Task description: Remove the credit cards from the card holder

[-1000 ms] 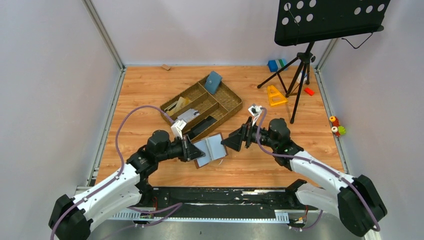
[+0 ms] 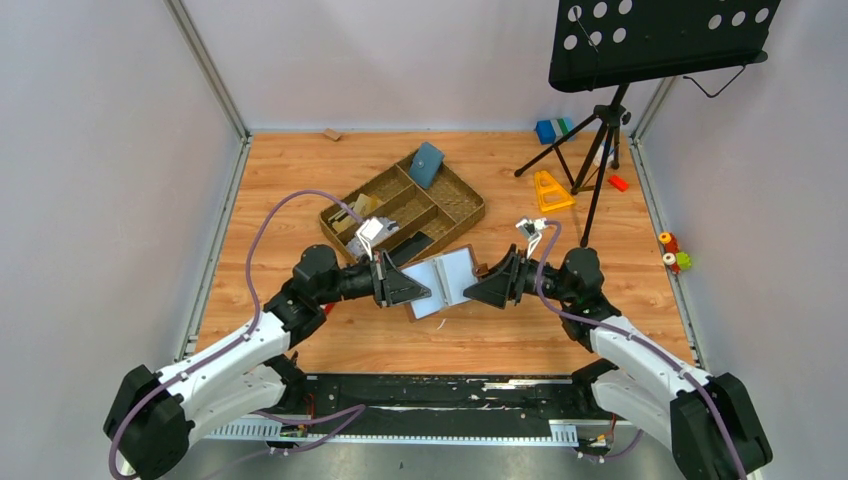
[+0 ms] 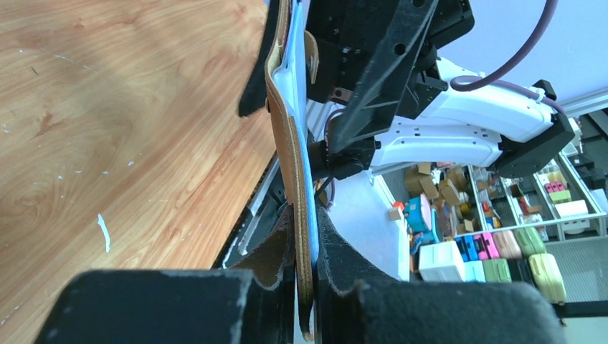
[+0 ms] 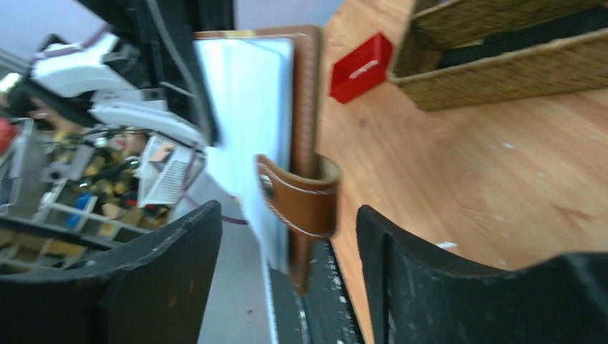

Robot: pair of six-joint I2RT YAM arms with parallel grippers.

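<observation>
The card holder (image 2: 452,275), brown leather with pale blue inner sleeves and a snap strap, is held open and raised above the table. My left gripper (image 2: 416,291) is shut on it. In the left wrist view the holder (image 3: 294,150) stands edge-on between those fingers. My right gripper (image 2: 472,293) is part open beside the holder's right side. In the right wrist view the strap (image 4: 297,197) lies just ahead of the gap between its fingertips, apparently not gripped. Whether cards are inside cannot be made out.
A woven compartment box (image 2: 455,200) with assorted items lies behind the holder. A music stand (image 2: 655,45), a yellow triangle (image 2: 555,200) and small toys (image 2: 675,255) are at the right. A red box (image 4: 362,64) is near the woven box. The front table is mostly clear.
My left gripper has carried the holder right and slightly up in the top view. My right gripper has moved rightward too, and now sits beside the holder.
</observation>
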